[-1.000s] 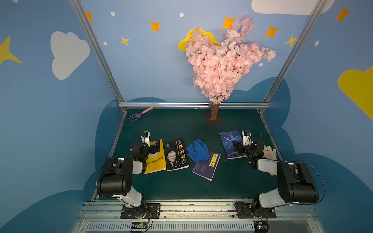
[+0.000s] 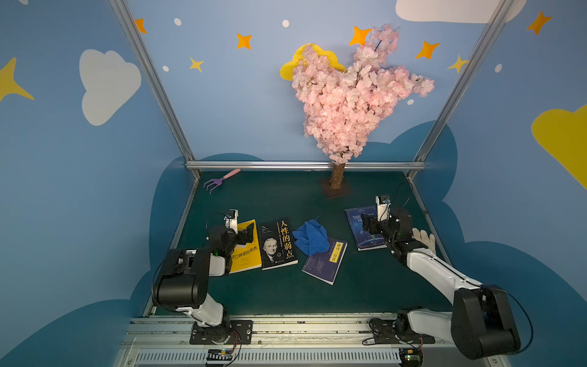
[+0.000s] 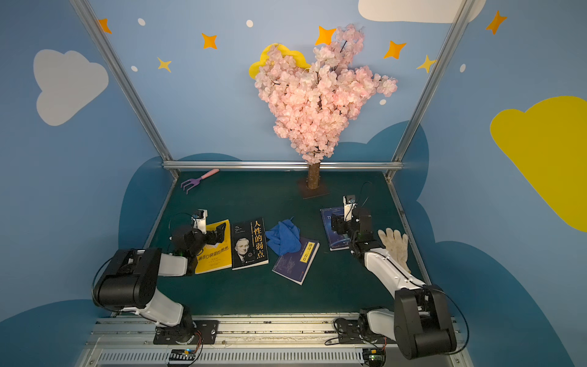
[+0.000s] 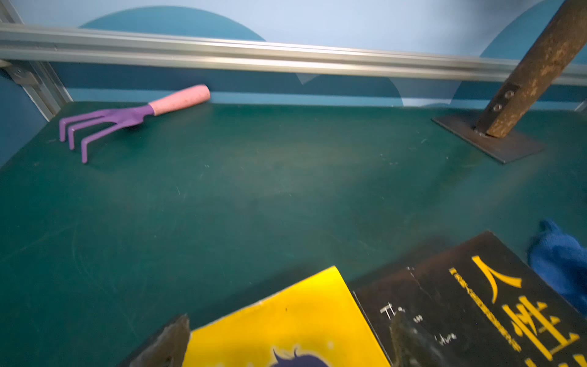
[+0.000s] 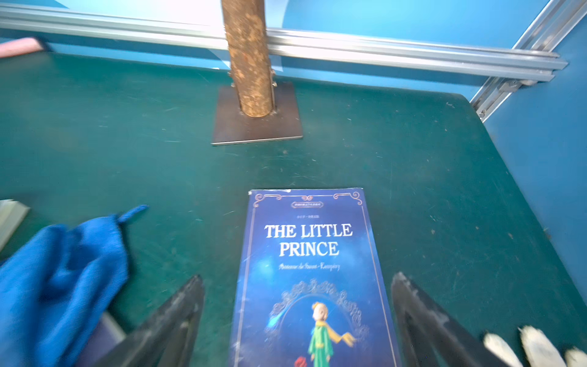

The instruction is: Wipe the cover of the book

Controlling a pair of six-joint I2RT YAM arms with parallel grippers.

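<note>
Four flat books are here: the yellow book (image 2: 245,260) lies at the left, a black book (image 2: 278,252) beside it, a purple book (image 2: 324,264) with a yellow label right of that, and the blue "The Little Prince" book (image 5: 308,269) at the right. A crumpled blue cloth (image 2: 311,236) rests partly over the purple book's upper corner. My left gripper is open above the yellow book, touching nothing that shows. Over the blue book hangs my right gripper, its fingers spread and empty.
A purple garden fork (image 2: 221,180) lies at the back left. The blossom tree's base plate (image 2: 335,189) stands at the back. A pale glove (image 3: 394,246) lies by the right edge, near the right arm. The table's middle back is clear.
My right gripper has moved a little left and higher up, over the blue book, and its arm has stretched out. The left arm has barely shifted; cloth and books lie as before.
</note>
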